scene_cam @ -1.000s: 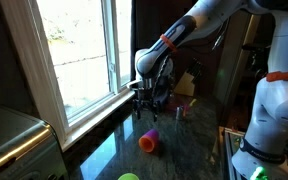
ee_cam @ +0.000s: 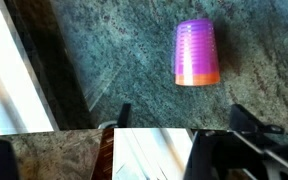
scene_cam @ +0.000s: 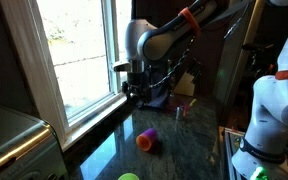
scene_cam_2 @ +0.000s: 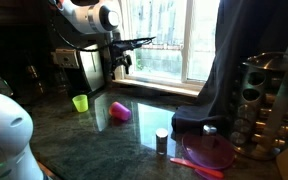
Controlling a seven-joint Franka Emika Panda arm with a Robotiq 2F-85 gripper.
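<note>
On the dark countertop a purple-pink cup (scene_cam: 147, 139) with an orange end lies on its side; the second exterior view shows the same cup (scene_cam_2: 120, 111). Above the counter and close to the window, my gripper (scene_cam: 135, 97) hangs clear of the cup. In the wrist view the gripper has its fingers spread apart, with nothing held between them. The cup (ee_cam: 196, 52) appears beyond the fingertips, right of centre. A green cup (scene_cam_2: 80, 103) stands upright at the left in the second exterior view; only its upper part shows in the first.
A silver-lidded jar (scene_cam_2: 162, 141), a red-handled utensil (scene_cam_2: 197, 168) and a magenta plate (scene_cam_2: 209, 151) lie to one side, beside a round rack of jars (scene_cam_2: 265, 105). Dark cloth (scene_cam_2: 195, 122) rests near the window sill. Counter around the purple-pink cup is clear.
Over the last second, the arm rose and shifted left in the first exterior view. Since then the gripper has moved higher. The cups have not moved.
</note>
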